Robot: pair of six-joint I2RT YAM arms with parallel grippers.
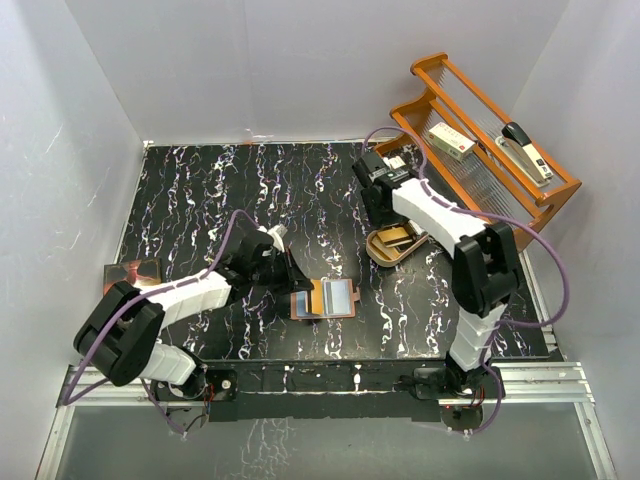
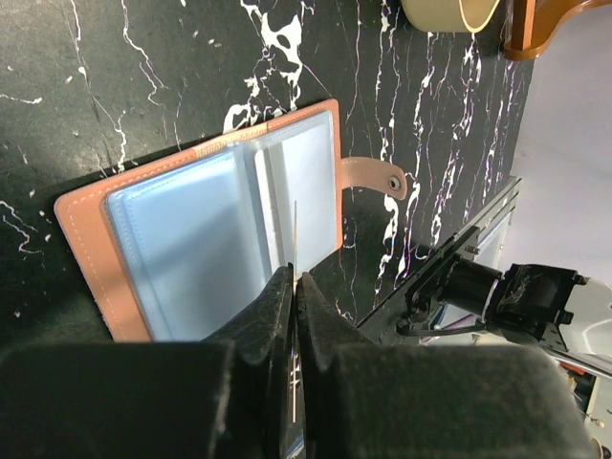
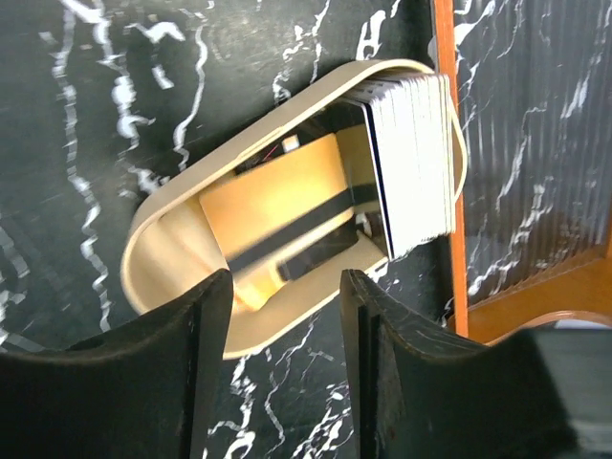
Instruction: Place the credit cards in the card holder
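Observation:
In the left wrist view the tan leather card holder (image 2: 91, 244) lies open, its pale translucent pockets facing up and its snap strap to the right. My left gripper (image 1: 301, 286) is shut above it on a thin card (image 2: 295, 234), seen edge-on; from the top this card (image 1: 316, 298) is orange with a black stripe. Whether its edge touches a pocket cannot be told. My right gripper stands open over the oval cream basket (image 3: 177, 193). Inside lies an orange card (image 3: 277, 191) with a black stripe, tilted, below its fingertips. A white-edged stack (image 3: 413, 158) stands at the basket's far end.
A wooden rack (image 1: 500, 150) with a small box (image 1: 451, 141) and a dark-handled tool (image 1: 527, 150) stands at the back right, close beside the basket. A dark picture-covered item (image 1: 132, 274) lies at the far left. Bare marble table lies between holder and basket.

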